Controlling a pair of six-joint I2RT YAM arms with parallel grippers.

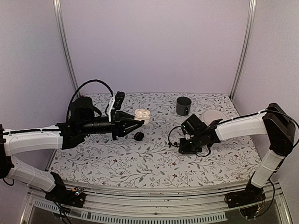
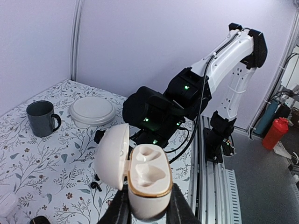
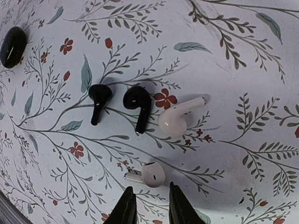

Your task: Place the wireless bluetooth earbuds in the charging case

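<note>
The open white charging case (image 2: 149, 172), two empty wells facing up, is held upright in my left gripper, raised over the table's left-centre in the top view (image 1: 142, 116). In the right wrist view two white earbuds, one (image 3: 173, 122) upper and one (image 3: 153, 175) lower, lie on the cloth beside two black earbuds (image 3: 99, 97) (image 3: 137, 100). My right gripper is low over them, fingers apart with nothing between, just short of the lower white earbud.
A black case (image 3: 13, 46) lies left of the earbuds. A dark mug (image 1: 183, 105) and a white round item (image 2: 92, 109) stand at the back right. The front of the table (image 1: 121, 168) is clear.
</note>
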